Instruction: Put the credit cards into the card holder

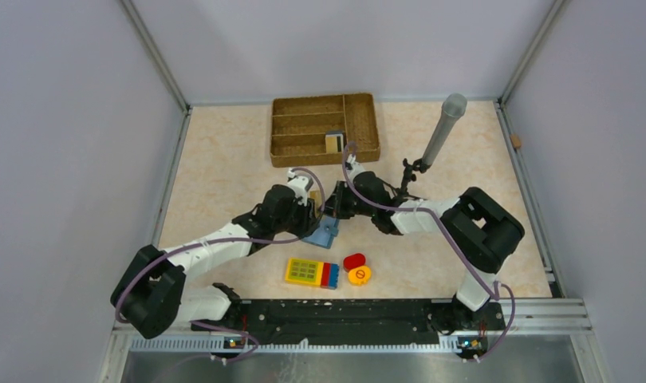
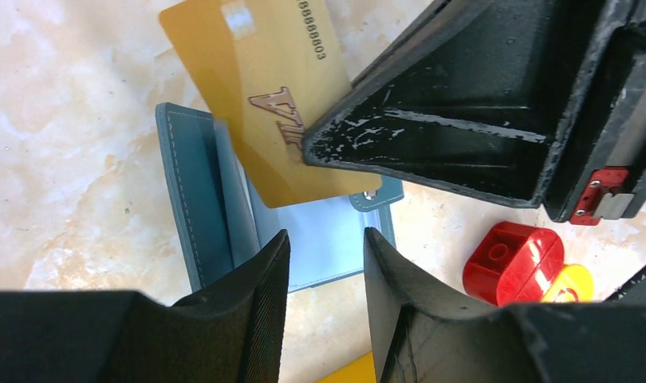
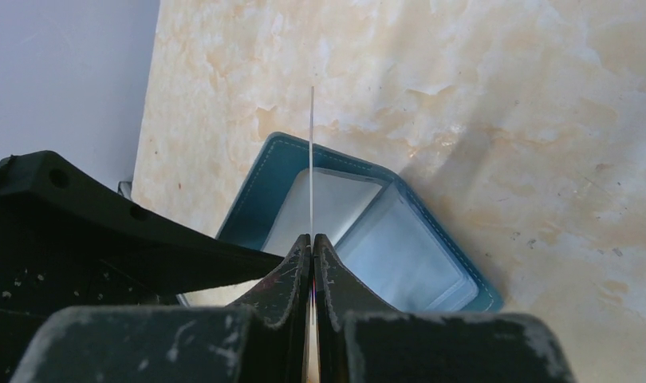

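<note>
A gold card hangs in my right gripper, which is shut on it; the right wrist view shows the card edge-on as a thin upright line. The blue card holder (image 1: 324,236) lies spread on the table beneath both grippers. In the left wrist view, the holder's raised side (image 2: 188,191) stands at the left and its pale pocket (image 2: 320,247) lies below the card. The card's lower edge overlaps the holder; I cannot tell whether it enters a slot. My left gripper is partly open over the holder's near edge, nothing between its fingertips.
At the back stands a brown divided tray (image 1: 308,159) with several cards (image 1: 334,143) in one compartment. Near the front lie a yellow toy phone (image 1: 306,272), a red block (image 1: 354,262) and a yellow round toy (image 1: 359,275). A grey stand (image 1: 445,128) rises at the back right.
</note>
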